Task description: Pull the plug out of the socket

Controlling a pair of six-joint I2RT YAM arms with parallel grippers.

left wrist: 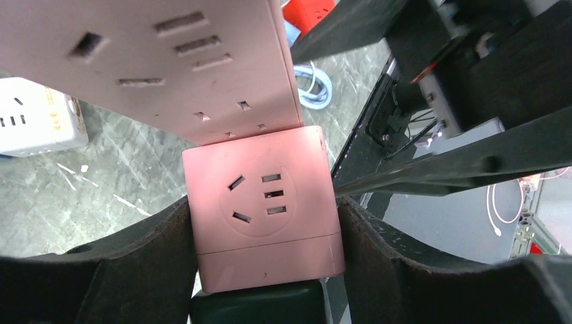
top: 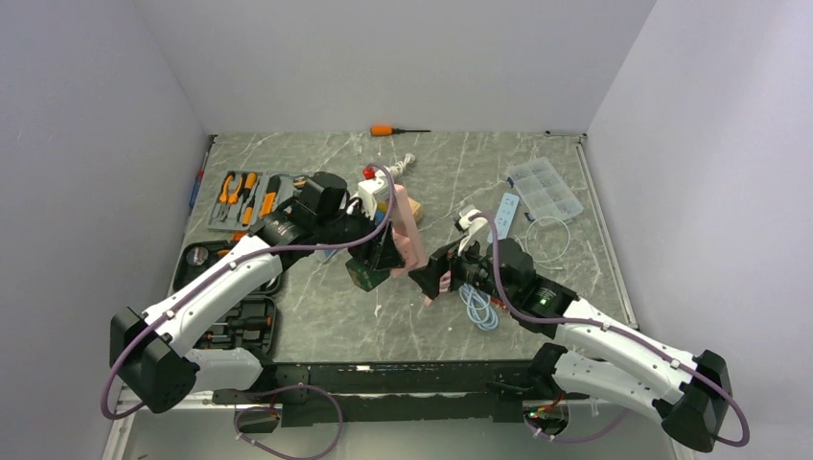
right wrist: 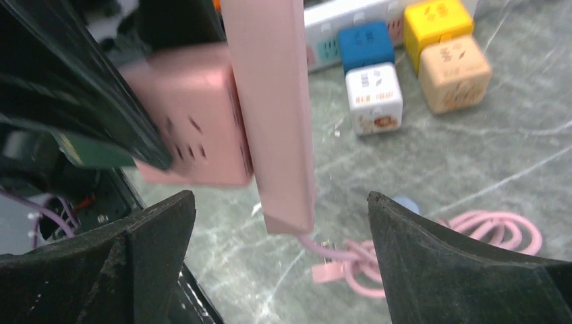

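My left gripper is shut on a pink block (left wrist: pixel 270 202) with socket slots in its face; its fingers touch both sides. A dark green part (top: pixel 367 278) sits against the block's lower end. Touching its upper edge in the left wrist view is a long pink power strip (left wrist: pixel 175 61); whether they are joined there cannot be made out. Edge-on, the strip (right wrist: pixel 273 121) stands upright in the right wrist view, in front of the block (right wrist: pixel 195 115). My right gripper is open, its fingers apart on either side of the strip's lower end, touching neither side.
A pink cable (right wrist: pixel 499 226) lies coiled on the table below, beside a blue cable (top: pixel 478 307). Several coloured cubes (right wrist: pixel 455 74) and a white strip stand behind. Tool trays (top: pixel 240 201) fill the left; a clear organizer (top: pixel 545 187) lies at the right.
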